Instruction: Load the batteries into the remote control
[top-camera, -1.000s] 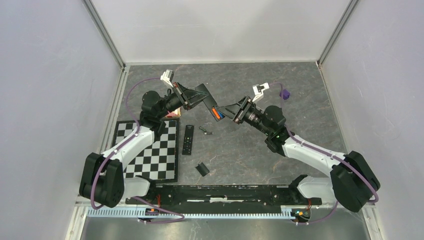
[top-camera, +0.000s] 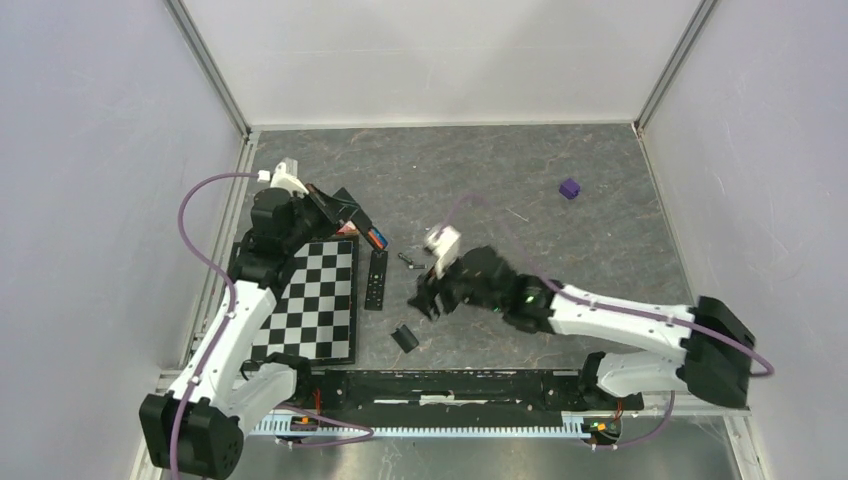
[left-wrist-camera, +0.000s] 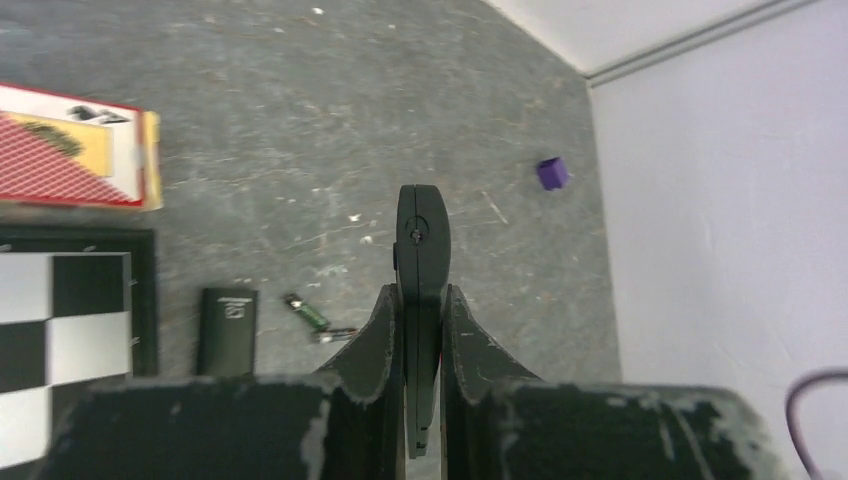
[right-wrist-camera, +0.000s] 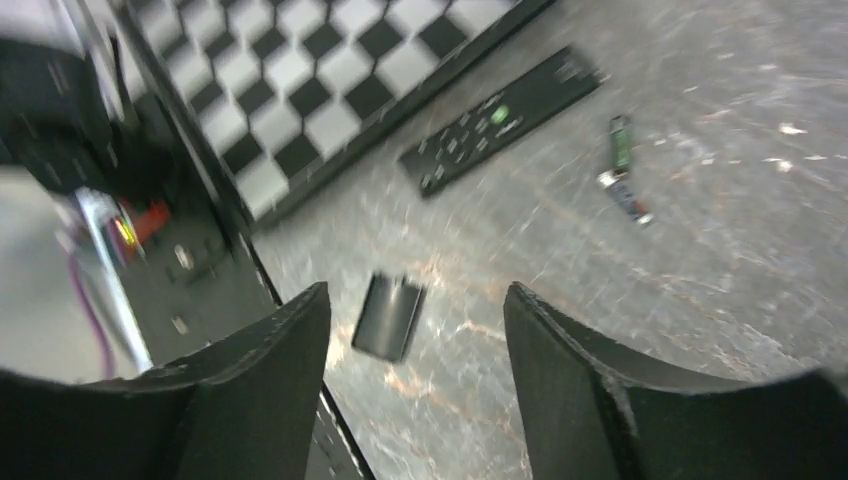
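Note:
My left gripper (top-camera: 332, 203) is shut on a dark remote (top-camera: 356, 219), with orange and blue batteries showing at its lower end; in the left wrist view it stands edge-on between the fingers. My right gripper (top-camera: 428, 296), blurred by motion, is apart from it above the grey floor, its fingers parted with nothing between them in the right wrist view. A small dark cover (top-camera: 405, 338) lies near the front. Two small loose batteries, one green (right-wrist-camera: 621, 142) and one dark (right-wrist-camera: 625, 197), lie right of a second remote (top-camera: 376, 280).
A checkerboard (top-camera: 312, 305) fills the left side, with a red-edged card (left-wrist-camera: 65, 150) behind it. A purple cube (top-camera: 569, 188) lies at the back right. The floor at the right is mostly clear.
My left gripper has moved left with the held remote. My right gripper has left the remote's end and moved left and toward the front, over the area near the small cover.

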